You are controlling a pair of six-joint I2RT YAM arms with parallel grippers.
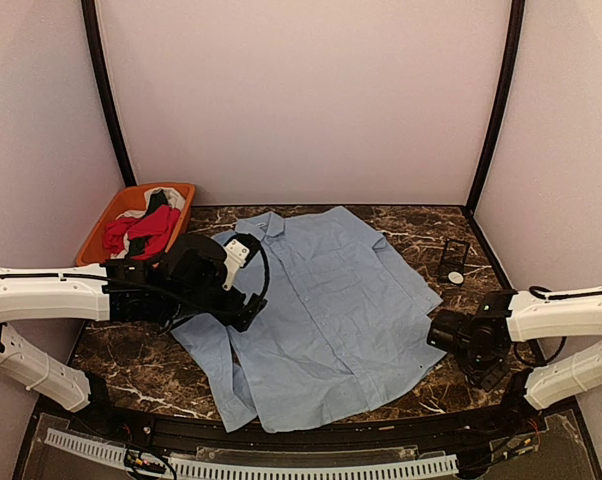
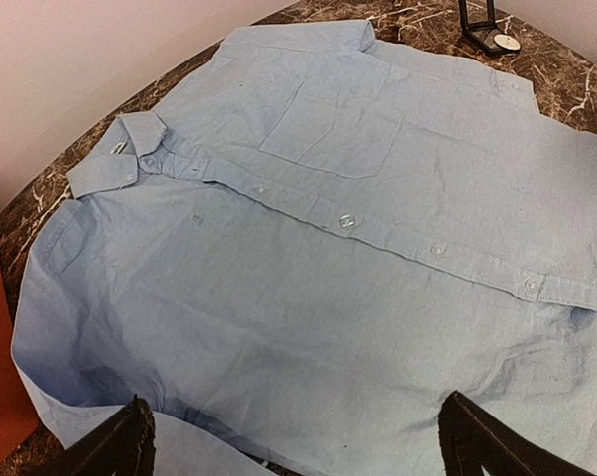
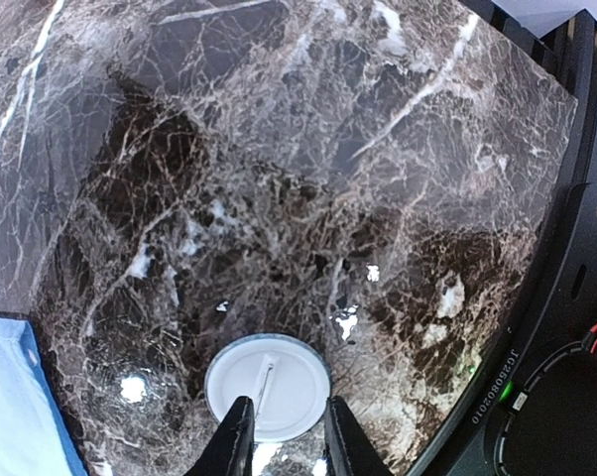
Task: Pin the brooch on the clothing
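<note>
A light blue button shirt (image 1: 331, 320) (image 2: 308, 288) lies spread on the dark marble table. My left gripper (image 1: 249, 310) hangs open over the shirt's left part, holding nothing. At the table's front right, my right gripper (image 1: 481, 370) points down over a round white brooch (image 3: 298, 397) with a pin across it. In the right wrist view its two fingertips stand apart at the brooch's lower edge, part open; whether they touch it I cannot tell.
An orange basket (image 1: 101, 225) with red and white cloth stands at the left. A black stand (image 1: 451, 258) with a white disc (image 1: 456, 278) is at the back right. The marble table (image 3: 179, 149) shows bare beside the brooch, bounded by a black edge rail.
</note>
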